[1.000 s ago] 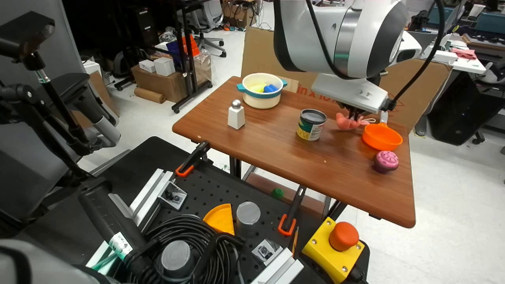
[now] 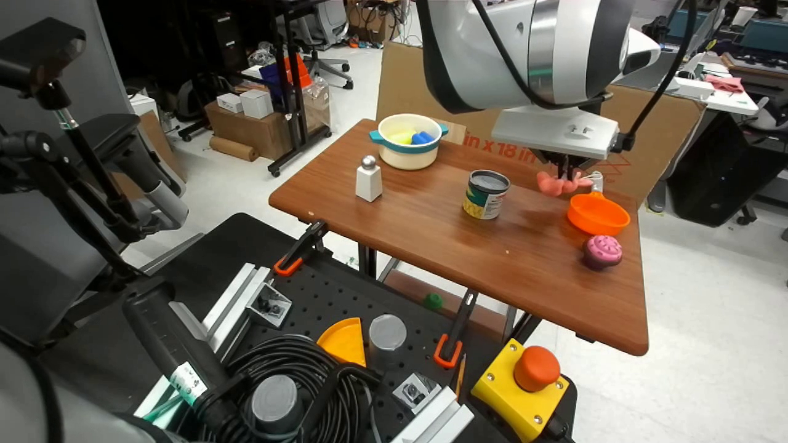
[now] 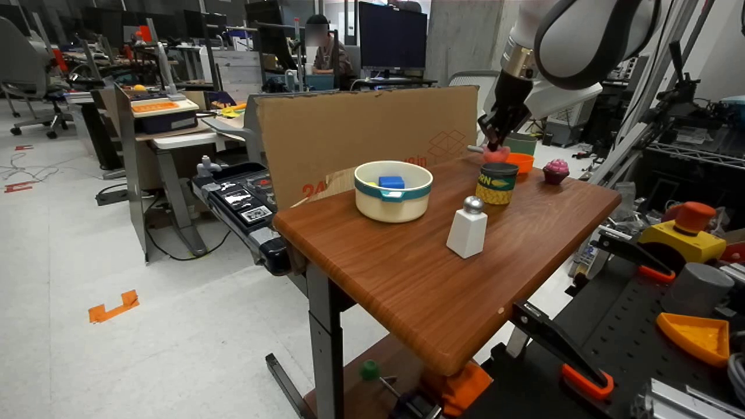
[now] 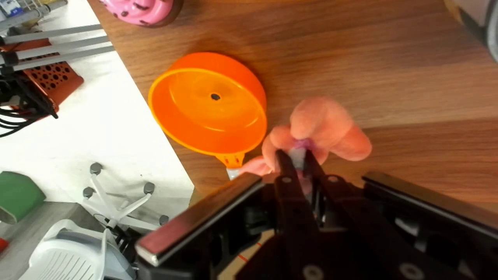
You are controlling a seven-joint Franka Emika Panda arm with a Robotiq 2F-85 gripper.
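Note:
A soft coral-pink toy (image 4: 324, 122) hangs from my gripper, whose black fingers are shut on its middle. In exterior view 1 the pink toy (image 2: 555, 184) is over the far right part of the table, with the gripper (image 2: 567, 171) above it. An orange strainer-like pan (image 4: 210, 105) lies close beside it, its handle end partly behind the toy in the wrist view. From exterior view 2 the toy (image 3: 496, 154) shows behind the corn can (image 3: 496, 183). Whether the toy touches the pan's handle I cannot tell.
A pink-topped cupcake (image 2: 603, 251) sits in front of the pan. Left along the table (image 2: 443, 229) stand a white shaker (image 2: 369, 179) and a cream pot (image 2: 408, 155) with yellow and blue items inside. Cardboard (image 2: 473, 122) stands along the back edge. The table's front middle is clear.
My gripper and the pink toy have moved right and slightly up, closer to the orange pan. The pan has shifted very slightly; the cupcake and the other table objects stand as before.

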